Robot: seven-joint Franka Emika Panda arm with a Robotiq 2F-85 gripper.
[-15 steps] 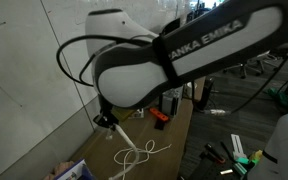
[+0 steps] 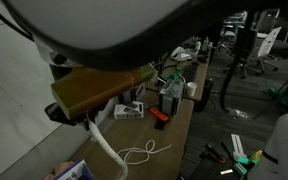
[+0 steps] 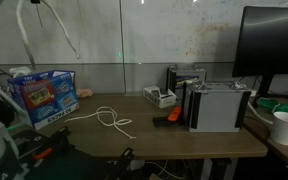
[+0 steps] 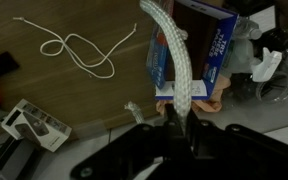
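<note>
A thick white rope (image 4: 178, 60) is pinched in my gripper, which is shut on it. In exterior view 1, the gripper (image 2: 88, 118) is high over the left of the table, and the held rope (image 2: 106, 146) dangles below it. Exterior view 2 shows a hanging length of the rope (image 3: 62, 28) at the top left, well above the table; the gripper is outside that view. A thinner white cord (image 3: 109, 118) lies loosely curved on the wooden tabletop (image 3: 134, 140). Beneath the gripper, at the table's left, stands an open blue and red box (image 3: 49, 95).
Toward the back are a small white carton (image 3: 159, 97), an orange and black tool (image 3: 170, 119) and grey metal cases (image 3: 216, 108). A monitor (image 3: 269, 45) and a white cup (image 3: 284, 128) stand at the right. Around the cord the tabletop is mostly clear.
My arm has swung toward the upper left of exterior view 1, carrying the rope. The tabletop, hidden behind the arm a second ago, now shows more. The loose cord has stayed put.
</note>
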